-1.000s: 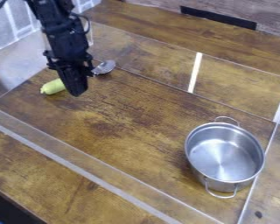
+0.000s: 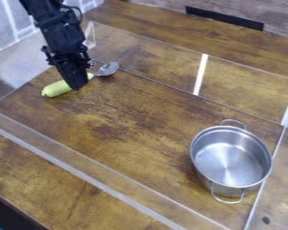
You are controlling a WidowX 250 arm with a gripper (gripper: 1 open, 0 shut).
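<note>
My black gripper (image 2: 76, 74) is at the upper left, low over a pale yellow-green elongated object (image 2: 58, 88) lying on the wooden table (image 2: 134, 135). A metal spoon-like piece (image 2: 107, 68) lies just right of the fingertips. The fingers are small and dark here; whether anything is between them is hard to make out.
A steel pot (image 2: 230, 160) with two handles stands at the lower right. Clear plastic walls border the work area, with a white strip (image 2: 202, 75) at the back. The middle of the table is free.
My gripper has moved left and back from over the table, now nearer the yellow-green object. The object and pot look unmoved.
</note>
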